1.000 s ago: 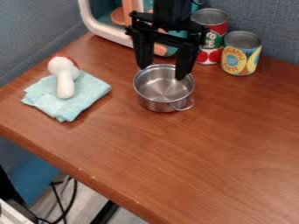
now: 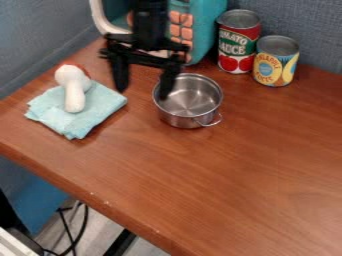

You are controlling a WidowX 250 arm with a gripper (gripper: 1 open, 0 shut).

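My black gripper [image 2: 143,70] is blurred at the upper middle, open, its fingers spread above and left of a steel pot [image 2: 189,101], with nothing visible between them. A white toy mushroom with a red cap [image 2: 74,88] lies on a folded light blue cloth [image 2: 92,117] at the left of the wooden table.
A tomato sauce can [image 2: 238,42] and a yellow-labelled can [image 2: 275,61] stand at the back right. A white and teal toy microwave [image 2: 203,30] sits behind the gripper. The table's front and right are clear.
The gripper has moved left from over the pot towards the mushroom and cloth. The objects on the table stay where they were.
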